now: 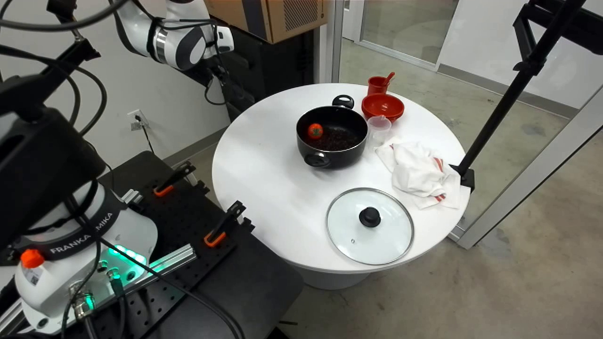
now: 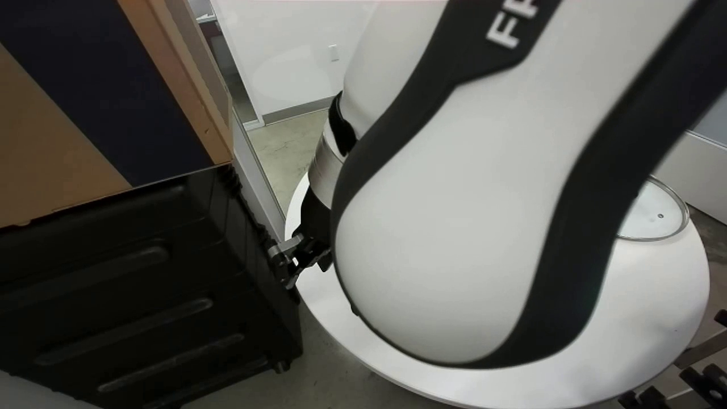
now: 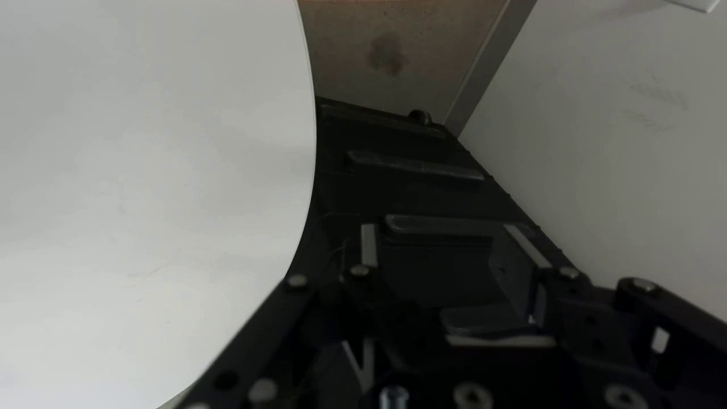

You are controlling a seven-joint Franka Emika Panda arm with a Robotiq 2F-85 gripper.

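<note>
My gripper stands open in the wrist view, with only the dark cabinet behind the gap and nothing held. It hangs off the table's rim, beside the black cabinet, as exterior view 2 also shows. In exterior view 1, a black pot (image 1: 332, 138) sits uncovered on the round white table (image 1: 260, 164), a tomato (image 1: 315, 131) and dark bits inside. Its likely lid, glass with a black knob (image 1: 370, 217), lies flat at the near side. A crumpled white cloth (image 1: 421, 172) rests at the right. The gripper is well away from all of these.
Behind the pot are red bowls (image 1: 383, 107), a red cup (image 1: 377, 85) with a red utensil, and a clear cup (image 1: 378, 129). A black cabinet (image 2: 150, 293) carries a cardboard box (image 2: 88, 102) near the arm. The table's left part is bare.
</note>
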